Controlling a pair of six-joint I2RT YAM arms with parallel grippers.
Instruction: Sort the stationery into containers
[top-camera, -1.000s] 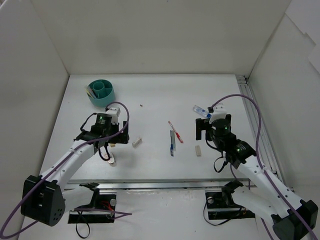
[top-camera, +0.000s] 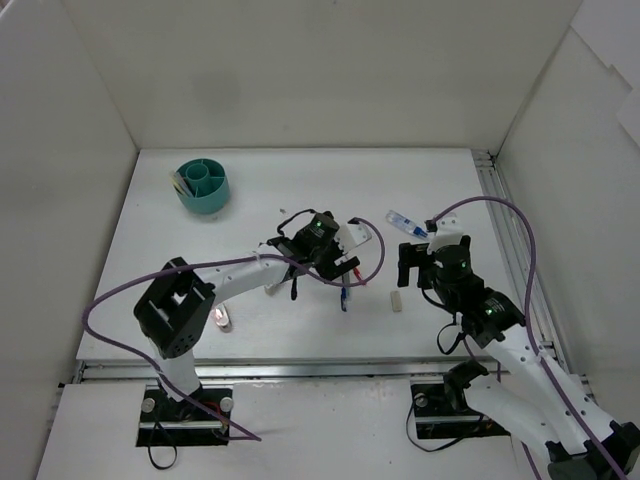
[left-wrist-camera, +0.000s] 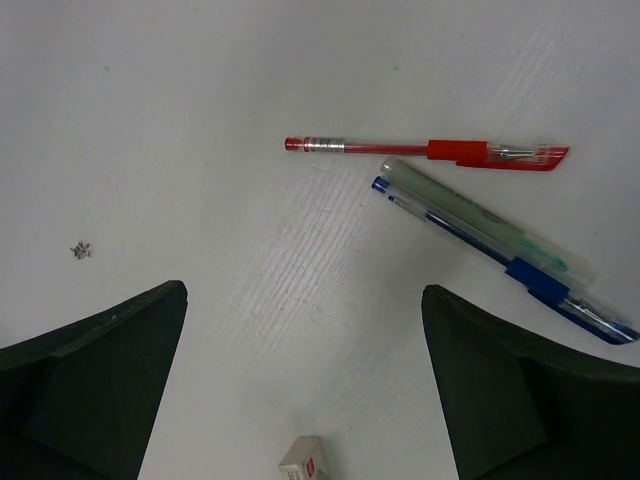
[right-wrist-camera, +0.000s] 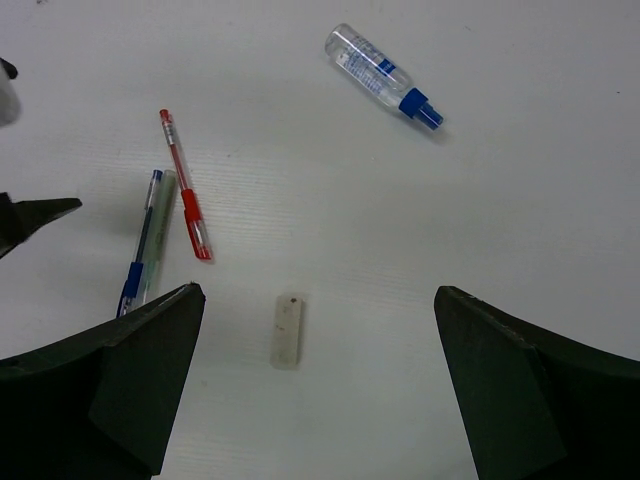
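A red pen (left-wrist-camera: 430, 149), a blue pen (left-wrist-camera: 500, 255) and a pale green pen (left-wrist-camera: 455, 205) lie together on the table in the left wrist view. My left gripper (top-camera: 343, 262) hangs over these pens and partly covers them from above; its fingers are open and empty. In the right wrist view, a clear bottle with a blue cap (right-wrist-camera: 380, 75) lies on its side, and a pale eraser-like block (right-wrist-camera: 287, 330) lies nearer. Above the right side stands my right gripper (top-camera: 415, 262), open with nothing between its fingers. The green round container (top-camera: 208, 203) stands at the back left.
A white item (top-camera: 221, 317) lies near the front left, beside the left arm. A small pale box (left-wrist-camera: 305, 460) shows at the bottom of the left wrist view. The back middle of the table is clear. Metal rails edge the front and right.
My left arm has swung right from the left side to above the pens. The right arm has shifted only slightly. The objects on the table appear unmoved.
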